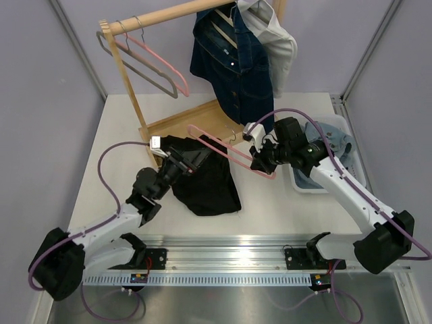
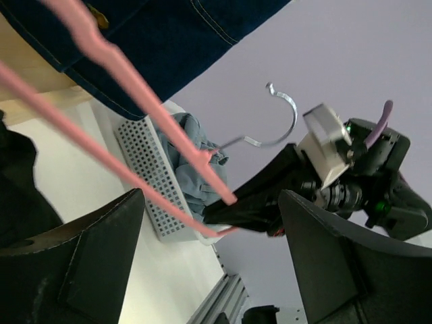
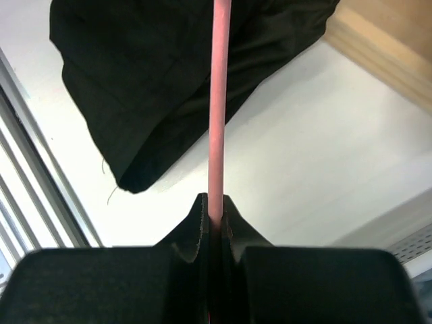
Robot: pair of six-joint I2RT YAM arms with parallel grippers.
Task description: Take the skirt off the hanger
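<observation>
A bare pink hanger point(image 1: 229, 152) hangs in mid-air over the table, its right end held by my right gripper point(image 1: 262, 164). In the right wrist view its pink bar point(image 3: 217, 121) runs straight up from between the shut fingers. Below lies the black skirt point(image 1: 206, 185), spread on the table and clear of the hanger. My left gripper point(image 1: 201, 160) stands above the skirt, near the hanger's left end. Seen from the left wrist, its fingers point(image 2: 88, 263) are apart, and the hanger point(image 2: 162, 128) passes beyond and above them.
A wooden rack point(image 1: 182, 10) at the back carries a grey hanger point(image 1: 138, 64), another pink hanger, a denim garment point(image 1: 233, 67) and a white one point(image 1: 270, 40). At the right, a white basket point(image 1: 314, 190) holds blue cloth. The front middle of the table is bare.
</observation>
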